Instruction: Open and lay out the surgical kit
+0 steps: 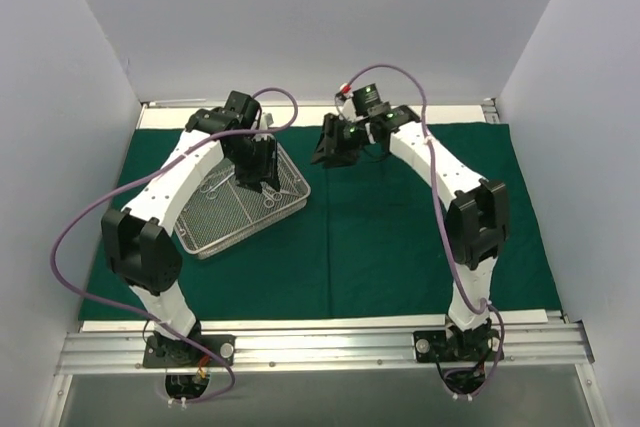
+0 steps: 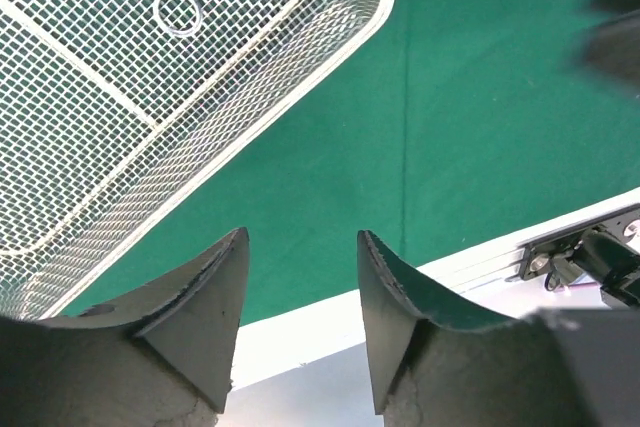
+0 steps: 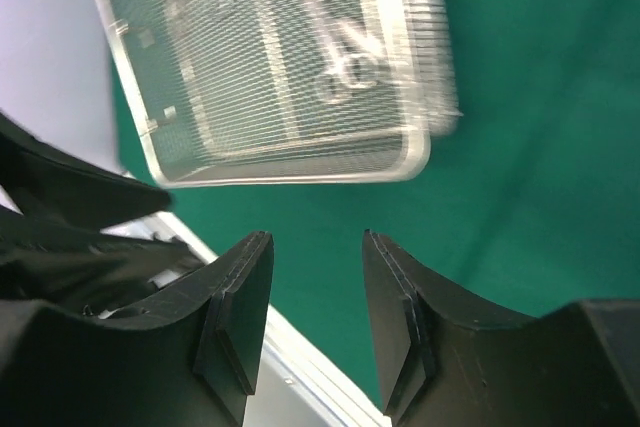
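A white wire-mesh tray [image 1: 225, 235] with surgical instruments sits at left on the green cloth. Scissor-like handles lie inside near its corner; in the blurred right wrist view ringed instruments [image 3: 340, 77] lie there too. My left gripper [image 1: 262, 181] is over the tray's right part, open, with empty space between its fingertips. My right gripper [image 1: 325, 152] is just beyond the tray's right side over bare cloth; its fingers [image 3: 240, 297] stand part way apart with nothing seen between them.
The green cloth [image 1: 430, 267] is bare to the right of and in front of the tray. Light frame edges and grey walls [image 1: 570, 147] border the work area. The two grippers are close together near the middle.
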